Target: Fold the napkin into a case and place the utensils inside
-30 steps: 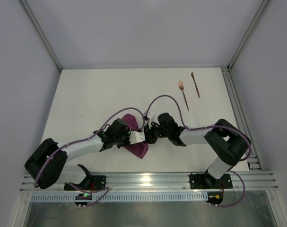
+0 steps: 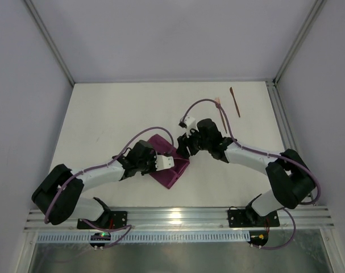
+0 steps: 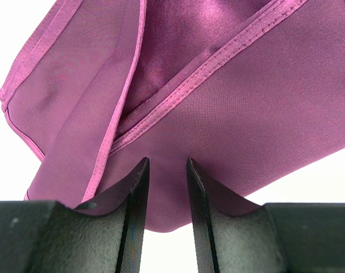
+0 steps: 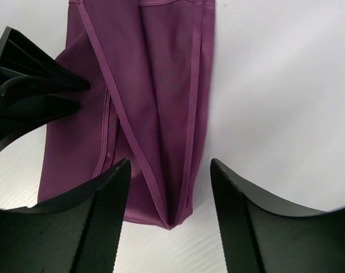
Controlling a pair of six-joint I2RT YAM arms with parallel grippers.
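The purple napkin lies partly folded on the white table, its long strips and hems running in several directions. My left gripper is over it with fingers apart, nothing held, and partly covers it in the top view. My right gripper hovers open beside the napkin's folded corner, just to its right in the top view. In the right wrist view the left gripper's dark fingers reach over the napkin from the left. A fork and a thin brown utensil lie at the back right, the fork partly behind the right arm's cable.
The table is clear at the back left and middle back. Walls enclose the back and both sides, and a metal rail runs along the front edge.
My right arm has moved right and toward the back. The napkin's right flap spread further right. The left arm has barely moved.
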